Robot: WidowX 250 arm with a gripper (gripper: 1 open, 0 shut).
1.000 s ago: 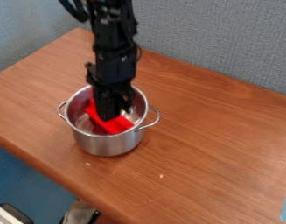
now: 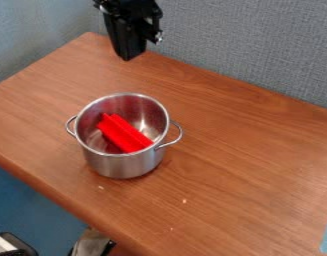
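My black gripper [image 2: 130, 30] is raised at the top centre of the camera view, above and behind a steel pot [image 2: 122, 164] with two side handles. A red elongated object [image 2: 124, 134] lies inside the pot. I cannot tell whether the gripper is open or shut; nothing held shows.
The wooden table [image 2: 246, 170] is clear around the pot, especially to the right. A grey textured wall [image 2: 246, 45] stands behind. Beyond the table's near left edge is a blue floor, with some equipment at the bottom left.
My gripper has risen out of the pot and moved up and back to the top of the view. The red object is left lying in the pot, which stands where it was.
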